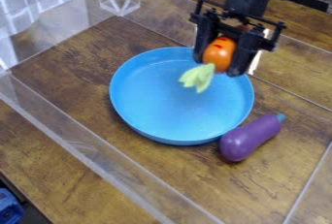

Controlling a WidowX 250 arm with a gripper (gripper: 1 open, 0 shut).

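Note:
My black gripper (pixel 218 51) is shut on an orange carrot (pixel 220 49) with a pale green leafy end (pixel 197 78), held above the back right part of a round blue plate (pixel 153 97). A purple eggplant (pixel 251 137) lies to the right front of the plate on the wooden table.
Clear plastic walls run along the table's left side and front left. A small white object (pixel 258 57), partly hidden by the gripper, is behind at the right. Bare wood (pixel 58 63) is free left of the plate and at the lower right.

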